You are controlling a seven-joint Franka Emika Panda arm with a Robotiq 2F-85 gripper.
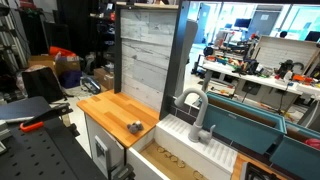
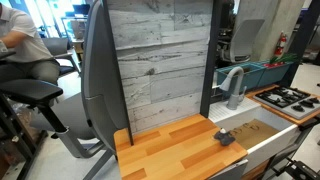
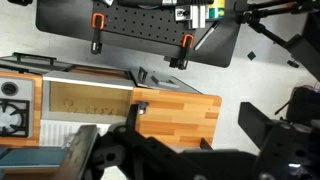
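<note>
My gripper shows only in the wrist view, its dark fingers spread wide apart with nothing seen between their tips. It looks down on a toy-like kitchen from above. A small grey object (image 3: 143, 107) lies on the wooden countertop (image 3: 185, 128) near its drawer-side edge. Exterior view 1 shows that grey object (image 1: 135, 127) on the wood, and exterior view 2 has it (image 2: 224, 137) at the right end of the counter. Its exact shape is too small to tell. Beside the counter, the drawer (image 3: 88, 99) stands open, with a brown bottom.
A grey faucet (image 1: 203, 112) rises behind the drawer, and a tall white-plank panel (image 2: 165, 75) backs the counter. The stovetop (image 2: 285, 97) lies beyond the sink. A black table (image 1: 50, 155) with red-handled clamps stands close to the front. Bare floor (image 3: 245, 85) shows beside the counter.
</note>
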